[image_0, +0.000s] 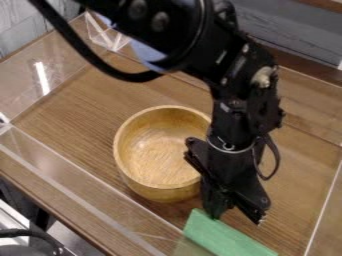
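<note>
My black gripper (219, 204) reaches down just right of a round wooden bowl (144, 150), its tips low at the far end of a mint-green rectangular piece (230, 241) near the bottom edge. The tips are shut, with nothing clearly seen between them; whether they touch the green piece is hard to tell.
The wooden surface (80, 110) is clear left of the bowl, and a pale blue object sits behind it. Clear panels or edges run along the front left and right. A dark cable lies at the bottom left.
</note>
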